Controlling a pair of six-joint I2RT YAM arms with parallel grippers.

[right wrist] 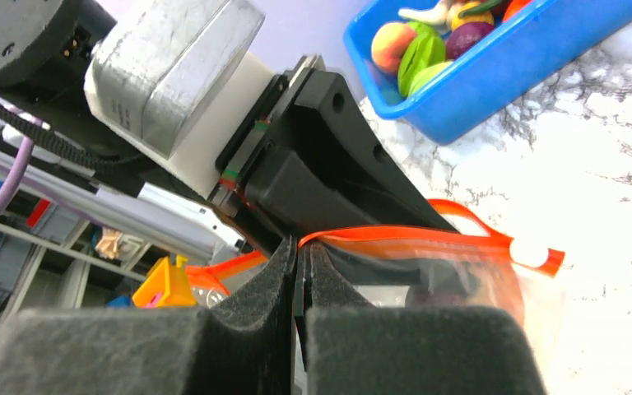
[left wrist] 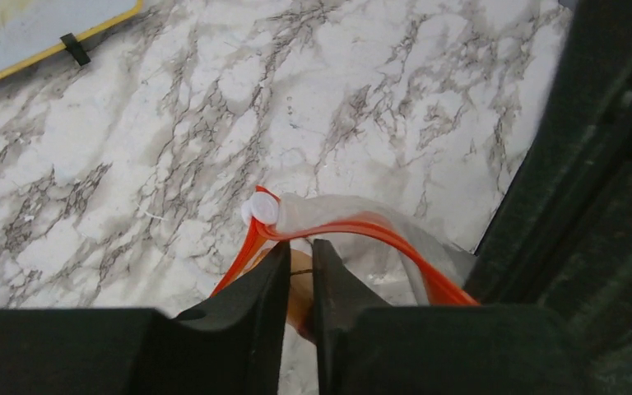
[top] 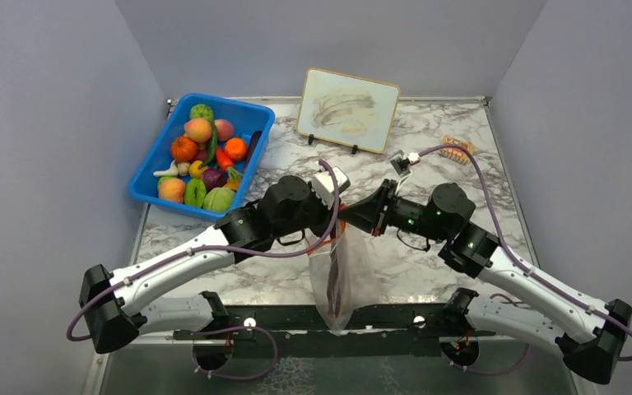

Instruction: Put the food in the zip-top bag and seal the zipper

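Observation:
The clear zip top bag [top: 354, 271] hangs from near the arms' meeting point, its lower end past the table's front edge. A dark, long food item [top: 334, 280] shows inside it. In the right wrist view, my right gripper is shut on the orange rim [right wrist: 411, 239]. My left gripper reaches into the bag mouth, its fingers slightly apart with a narrow gap. Beyond them sits an orange-brown item [left wrist: 299, 290] that I cannot name. At a corner of the rim is a white round piece [left wrist: 264, 208].
A blue bin [top: 144, 173] of fruit and vegetables stands at the back left. A whiteboard [top: 350, 107] is at the back, with a small orange packet [top: 458, 149] at the right. Marble table on the right is mostly clear.

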